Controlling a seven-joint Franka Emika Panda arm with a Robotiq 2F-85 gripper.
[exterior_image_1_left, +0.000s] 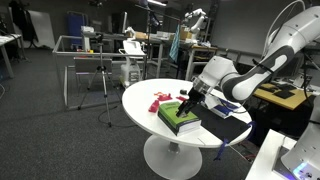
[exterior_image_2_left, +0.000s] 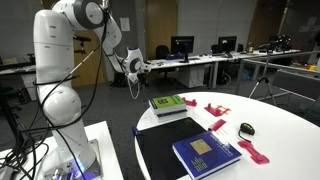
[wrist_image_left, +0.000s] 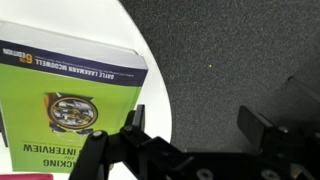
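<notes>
A thick green book (exterior_image_1_left: 181, 122) lies on the white round table near its edge. My gripper (exterior_image_1_left: 187, 106) is over that book in exterior view 1. In the wrist view the green book (wrist_image_left: 62, 110) fills the left side, its cover and white page block showing. Wide apart stand the gripper's dark fingers (wrist_image_left: 137, 117), with the white table's edge and the grey floor visible between them. A blue book (exterior_image_2_left: 206, 154) rests on the near side of the table in exterior view 2. In exterior view 1 the arm partly covers the blue book.
A black mat (exterior_image_2_left: 165, 142) lies between the books. Several red pieces (exterior_image_2_left: 216, 108) and a small dark object (exterior_image_2_left: 246, 131) are spread over the far part of the white table (exterior_image_2_left: 290, 120). Beyond the green book, the table edge drops to the floor.
</notes>
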